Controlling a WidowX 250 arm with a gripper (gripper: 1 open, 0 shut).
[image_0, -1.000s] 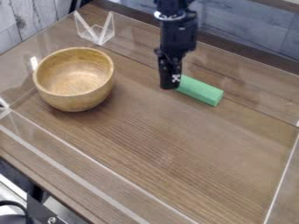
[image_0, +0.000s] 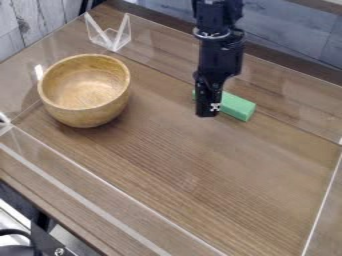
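My gripper (image_0: 209, 106) hangs low over the middle of the table, in front of the left part of a green block (image_0: 238, 107) and partly covering it. The gripper is dark and looks shut, with nothing visible between its fingers. Whether it touches the block cannot be told.
A large wooden bowl (image_0: 83, 84) stands at the left. A clear plastic V-shaped object (image_0: 112, 32) stands at the back left. The front and right of the wooden table (image_0: 201, 190) are clear. A dark cable or part sits at the bottom left corner.
My gripper has come down and a little toward the front. The green block shows slightly less, more of it behind the gripper.
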